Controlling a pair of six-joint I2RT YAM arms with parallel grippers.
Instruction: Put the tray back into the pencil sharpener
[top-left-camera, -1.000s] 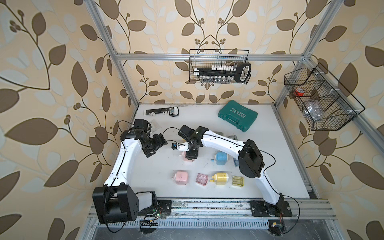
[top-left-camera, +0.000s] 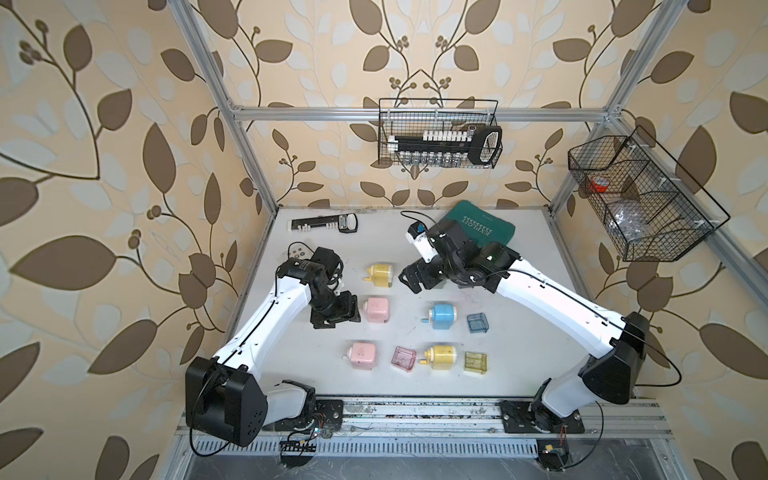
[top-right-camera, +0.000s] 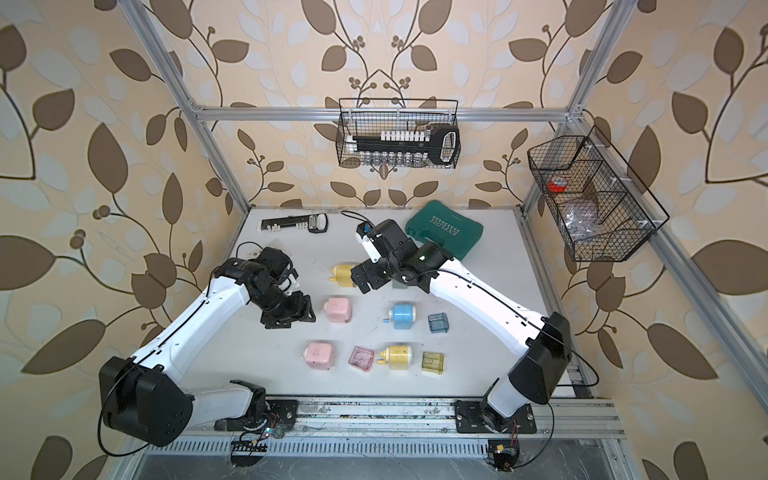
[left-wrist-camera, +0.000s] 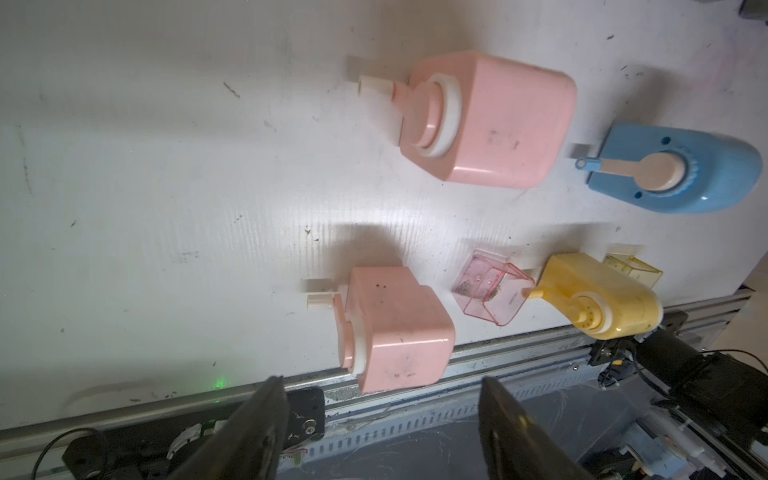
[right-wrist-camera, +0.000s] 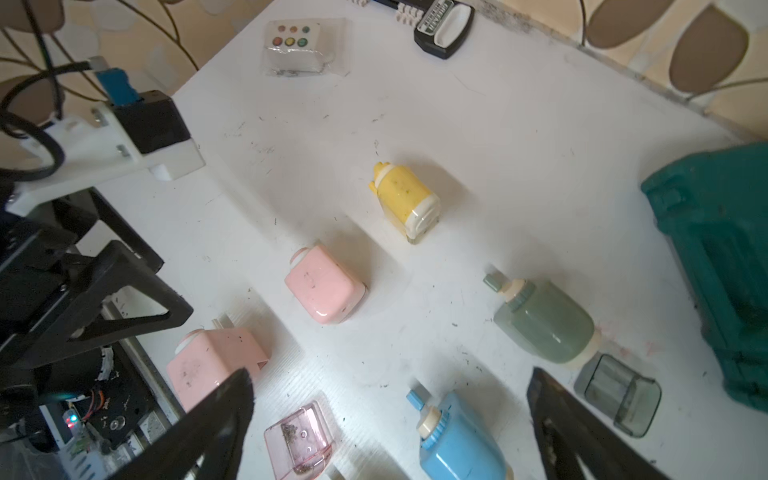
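My left gripper (top-left-camera: 334, 318) hangs left of two pink sharpeners, its fingers apart and empty. In the left wrist view are the front pink sharpener (left-wrist-camera: 396, 328), an upper pink one (left-wrist-camera: 504, 120), a loose pink tray (left-wrist-camera: 488, 288), a blue sharpener (left-wrist-camera: 704, 168) and a yellow sharpener (left-wrist-camera: 608, 296) beside a yellow tray (left-wrist-camera: 644, 272). My right gripper (top-left-camera: 420, 276) is open and empty, high over the table. Its view shows a green sharpener (right-wrist-camera: 544, 320) with a grey tray (right-wrist-camera: 620, 392), and a back yellow sharpener (right-wrist-camera: 404, 200). A blue tray (top-left-camera: 477, 323) lies right of the blue sharpener.
A green case (top-right-camera: 444, 228) lies at the back right, partly behind my right arm, and a black-and-white tool (top-left-camera: 324, 223) at the back left. Wire baskets (top-left-camera: 440, 136) hang on the frame above. The left part of the table holds a white packet with coloured dots, toward the back.
My right arm has risen and swung right, uncovering the yellow and pink sharpeners in the middle. My left gripper has moved toward the front right.
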